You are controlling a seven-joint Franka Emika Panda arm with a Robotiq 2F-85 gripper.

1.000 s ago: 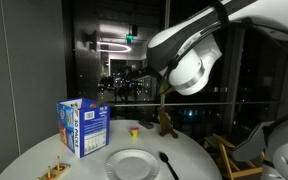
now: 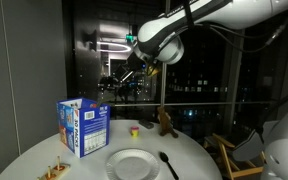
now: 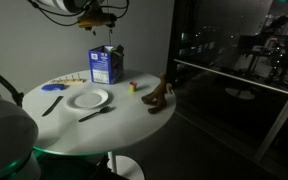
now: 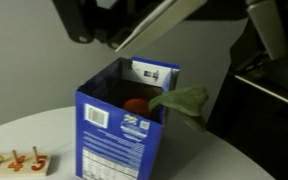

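Note:
My gripper hangs above the table, its fingers apart with nothing visible between them. In the second exterior view the gripper [image 3: 104, 27] is over a tall blue cardboard box [image 3: 103, 68], clear of it. The wrist view shows the box [image 4: 117, 140] standing with its top open. A red rounded thing [image 4: 136, 105] is inside the box, and a grey-green cloth-like thing [image 4: 184, 102] hangs over its right rim. The lower part of the box's inside is hidden.
A white plate [image 2: 132, 164] lies in front of the box, with a dark spoon-like utensil [image 2: 168, 165] beside it. A wooden peg board [image 4: 14, 164] lies left of the box. Further right are a small yellow-and-pink thing [image 3: 133, 87] and a brown figure [image 3: 160, 95].
In exterior view 1 the arm has risen and its wrist has shifted left. The box, plate and utensil have not moved.

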